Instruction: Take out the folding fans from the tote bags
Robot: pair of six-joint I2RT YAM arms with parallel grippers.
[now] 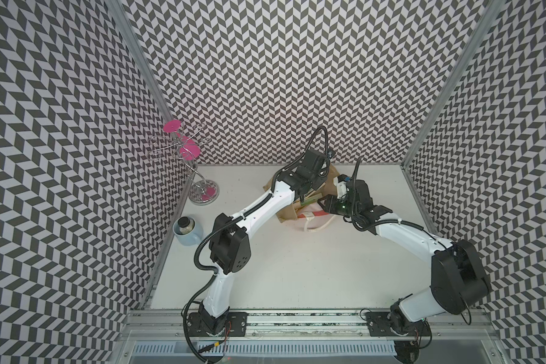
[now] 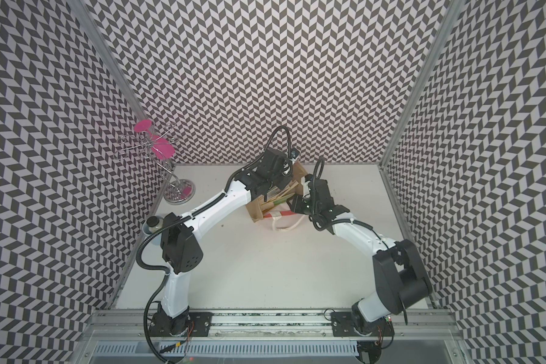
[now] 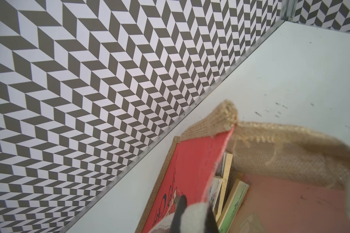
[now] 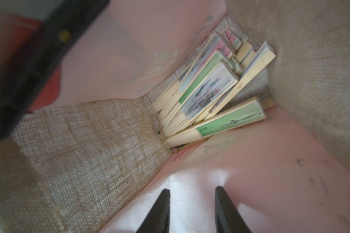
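The burlap tote bag (image 2: 254,209) lies open at the back centre, with a pale handle at its front. Its bundle of folding fans (image 4: 206,89) rests inside on the woven bottom. My left gripper is shut at the bag's rim, with pale material at its fingers, too blurred to tell whether held. Inside the bag, my right gripper is at the pink lining; its fingers are closed below the fans, on what looks like a fold of the lining.
A chrome stand with pink discs (image 1: 190,148) stands at back left. A light blue mug (image 1: 188,233) is at the left edge. The front of the table (image 1: 309,279) is clear.
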